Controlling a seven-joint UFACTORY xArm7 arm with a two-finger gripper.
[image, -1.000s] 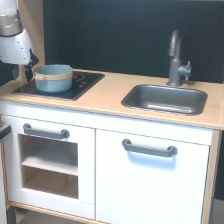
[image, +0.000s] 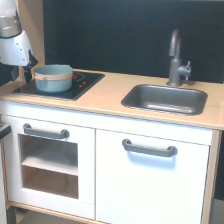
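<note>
At the top left a white robot arm ends in my dark gripper (image: 26, 73), beside a blue pot (image: 54, 82) with a pinkish band round its rim. The pot sits on the black cooktop (image: 90, 84) at the left of the counter. The fingers are small and partly cut off, so whether they are open or shut, or touch the pot, is unclear.
A steel sink (image: 165, 100) with a tall faucet (image: 176, 62) takes up the right of the wooden counter (image: 115, 82). Below are white cabinet doors (image: 150, 185) with grey handles. The counter between cooktop and sink is clear.
The gripper has shifted slightly near the pot's left side; the pot looks almost unchanged in place.
</note>
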